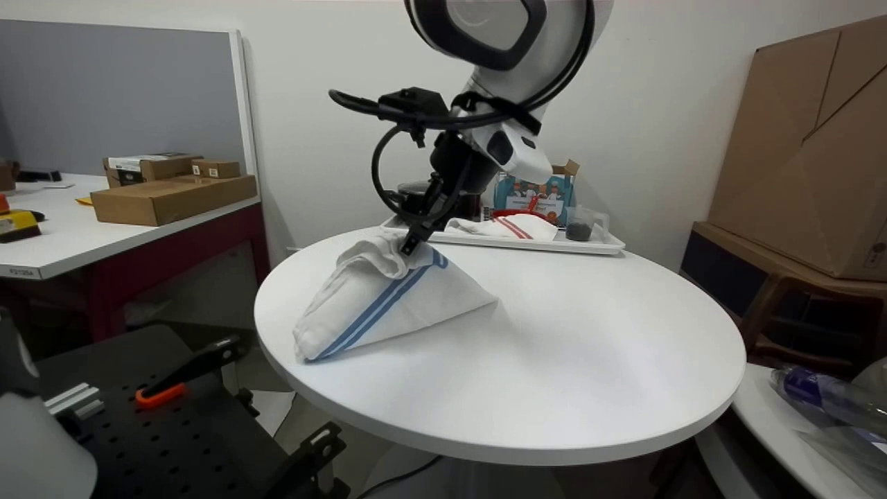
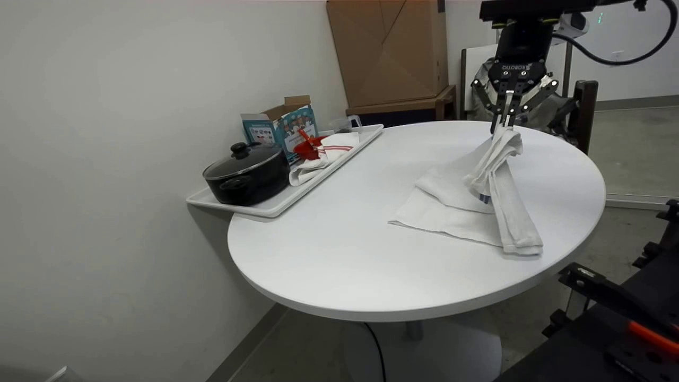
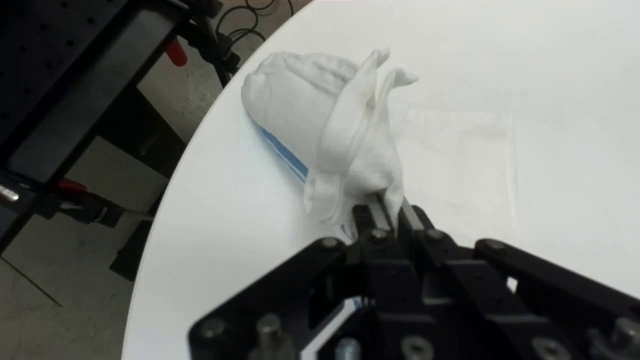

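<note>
A white towel with blue stripes (image 1: 399,299) is bunched and partly raised near the left side of the round white table. My gripper (image 1: 409,245) is shut on its upper folds. Seen in exterior view 2, the towel (image 2: 458,223) has a flat part spread on the tabletop and a draped fold hanging from the gripper (image 2: 503,127). From the wrist, the pinched cloth (image 3: 360,144) stands up between the fingertips of my gripper; a flat layer reaches to the right, and a rounded bulk lies near the table edge.
Along the wall stands a white tray (image 2: 280,207) with a lidded black pot (image 2: 248,175), a red-striped cloth (image 1: 515,226), a blue box (image 1: 536,195) and a clear cup (image 1: 586,224). The table's middle and right are clear. Beyond its left edge is a black perforated cart (image 1: 158,424).
</note>
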